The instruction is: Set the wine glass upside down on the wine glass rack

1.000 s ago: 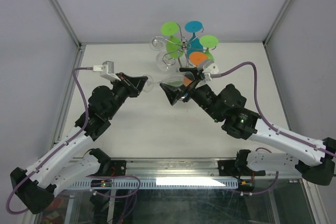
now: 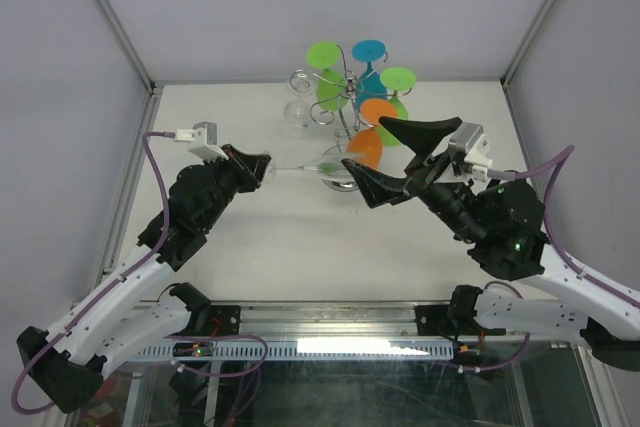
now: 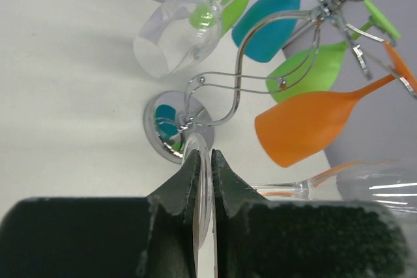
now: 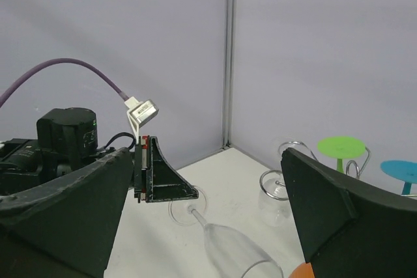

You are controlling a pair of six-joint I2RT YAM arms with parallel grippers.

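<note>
A clear wine glass (image 4: 238, 252) lies sideways in the air, its foot pinched by my left gripper (image 2: 266, 169). In the left wrist view the foot's edge shows between the dark fingers, while the stem runs right to the bowl (image 3: 384, 183). My right gripper (image 2: 366, 145) is wide open near the bowl's end, holding nothing. The chrome wine glass rack (image 3: 238, 63) stands just behind, with several coloured glasses hanging upside down from it. Also on the rack hangs another clear glass (image 3: 176, 34), at its left side.
An orange glass (image 2: 367, 147) on the rack sits very close to the held bowl and the right fingers. Green (image 2: 325, 55) and blue (image 2: 369, 51) glasses fill the rack's back. White table (image 2: 290, 247) is bare in front and at left.
My right gripper has drawn back to the right and away from the glass bowl, uncovering it and the orange glass. My left gripper has shifted slightly left and down, still on the foot.
</note>
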